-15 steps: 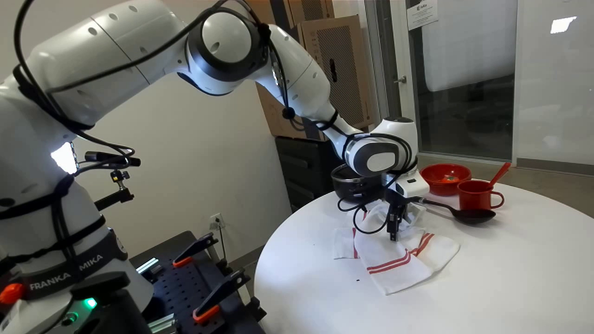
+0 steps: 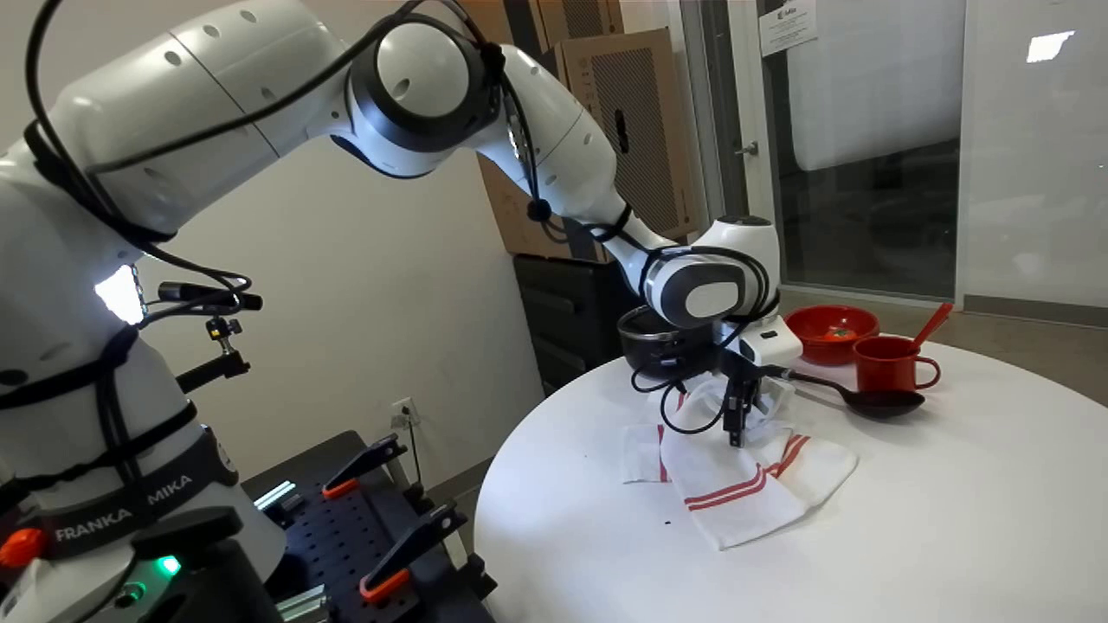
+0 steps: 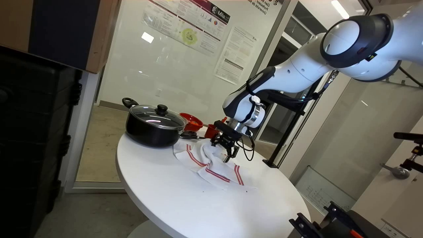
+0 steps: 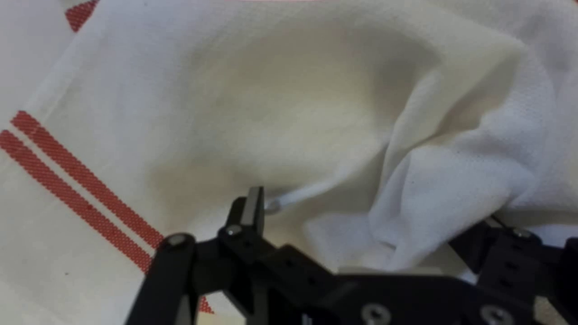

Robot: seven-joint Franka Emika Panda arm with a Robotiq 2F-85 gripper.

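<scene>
A white towel (image 2: 743, 498) with red stripes lies rumpled on the round white table (image 2: 935, 498). My gripper is low over it, pointing down, with its fingers wide apart. In the wrist view, one finger (image 4: 252, 211) stands by a flatter part of the cloth. The other finger (image 4: 474, 241) is partly covered by a raised fold (image 4: 439, 200), which bulges up between the two. Exterior view 2 has the gripper (image 3: 220, 152) at the towel's bunched part (image 3: 210, 154). Whether the fingertips touch the cloth cannot be told.
A black lidded pot (image 3: 152, 131) stands at one side of the towel. Behind it are a red bowl (image 2: 831, 332), a red mug (image 2: 885, 365) with a red utensil handle sticking out, and a black ladle (image 2: 883, 403). The near part of the table is clear.
My gripper has shifted very slightly, its tip a touch higher in exterior view 1. The towel and the other objects look unmoved.
</scene>
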